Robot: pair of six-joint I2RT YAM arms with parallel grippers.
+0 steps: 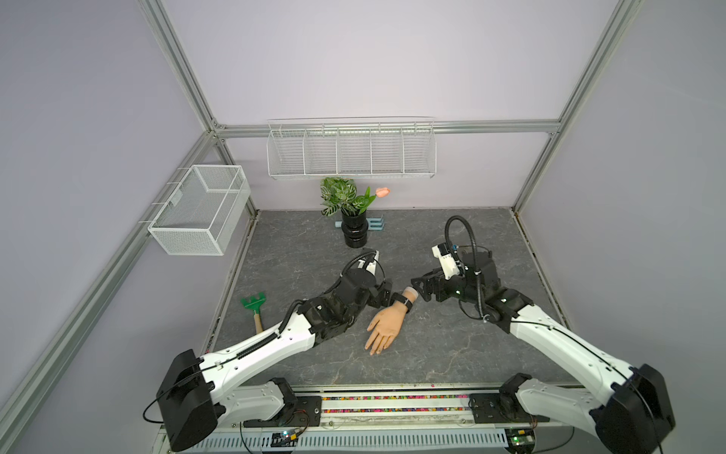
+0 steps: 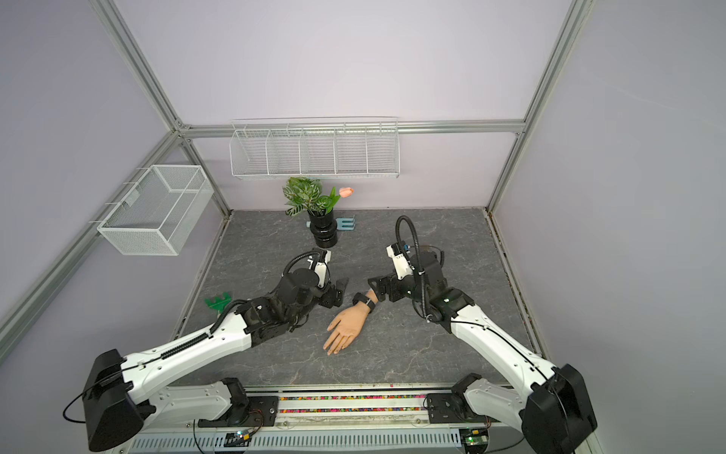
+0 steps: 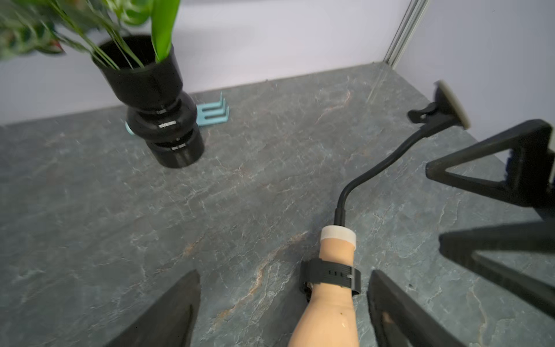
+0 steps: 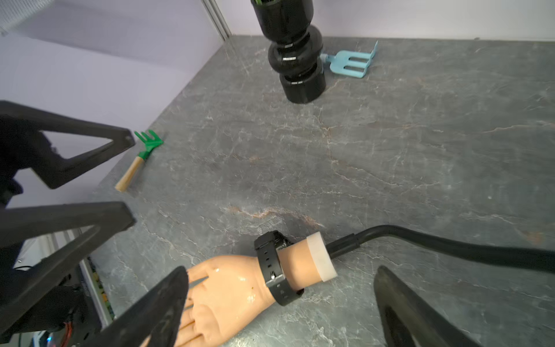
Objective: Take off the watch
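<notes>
The watch (image 4: 270, 267) is a black strap band around the wrist of a flesh-coloured model hand (image 4: 228, 295); strap holes and a buckle show. The hand (image 1: 385, 325) lies on the table with its fingers toward the front left. My left gripper (image 1: 383, 294) hovers by the watch (image 1: 403, 301) on its left side, its fingers (image 3: 167, 312) apart and nothing between them. On the opposite side, near the wrist's end, my right gripper (image 1: 423, 288) stands open, also empty. In the left wrist view the watch (image 3: 330, 273) sits toward the right finger.
A flexible black stem (image 3: 375, 173) runs back from the wrist to a round base. The black vase (image 1: 354, 229) with plants stands behind, a blue rake (image 4: 351, 62) beside it. At left lies a green rake (image 1: 255, 304). The back of the table is otherwise clear.
</notes>
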